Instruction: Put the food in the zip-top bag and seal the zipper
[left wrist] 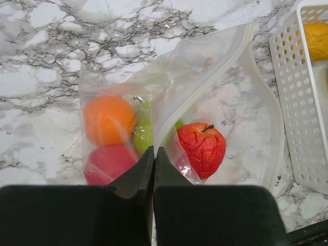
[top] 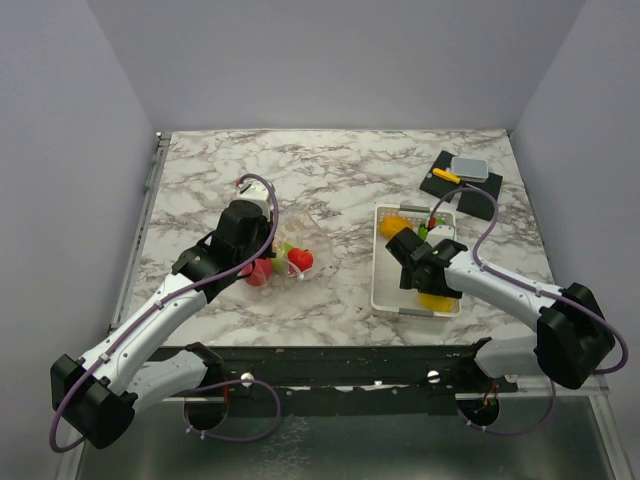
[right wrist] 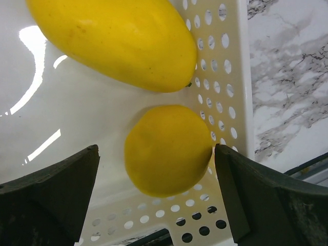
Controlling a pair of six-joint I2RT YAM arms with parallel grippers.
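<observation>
The clear zip bag (left wrist: 225, 102) lies on the marble table with its mouth spread toward the basket. Inside it are an orange fruit (left wrist: 109, 120), a pink-red fruit (left wrist: 110, 163), a green one (left wrist: 144, 132), and a wrinkled red apple (left wrist: 203, 149) close to the mouth. My left gripper is shut on the bag's edge. Over the white basket (top: 388, 270), my right gripper is open. A round yellow fruit (right wrist: 168, 151) sits in the basket's corner, between the spread fingers in the right wrist view and nearer the right one.
A larger yellow fruit (right wrist: 123, 41) lies beside the round one. The basket's perforated wall (right wrist: 225, 72) rises close to the right finger. A dark board (top: 478, 203) with a clear container (top: 469, 168) is at the back right. The table's middle is bare.
</observation>
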